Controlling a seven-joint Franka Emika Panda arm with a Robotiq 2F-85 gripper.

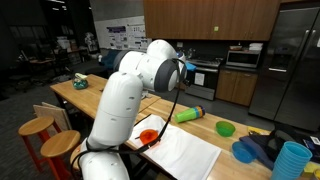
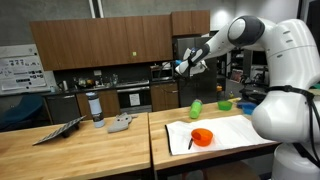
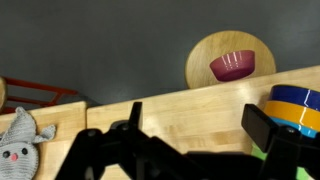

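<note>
My gripper stands open above the table, with bare tabletop showing between its black fingers. At the right of the wrist view, beside the right finger, is a stack of coloured cups (image 3: pixel 295 103), with orange, blue and green parts visible. In exterior view 1 a green piece (image 1: pixel 188 115) lies tilted on the table, low beyond the arm. Exterior view 2 also shows the green piece (image 2: pixel 195 105). A dark pink bowl (image 3: pixel 232 66) rests on a round wooden stool seat beyond the table edge.
An orange bowl (image 1: pixel 149 136) sits by white paper (image 1: pixel 185 155) on the table. Green bowl (image 1: pixel 225 128), blue bowl (image 1: pixel 244 152) and tall stack of light blue cups (image 1: pixel 290 160) stand to the right. A grey knitted toy (image 3: pixel 20 148) lies at the left of the wrist view.
</note>
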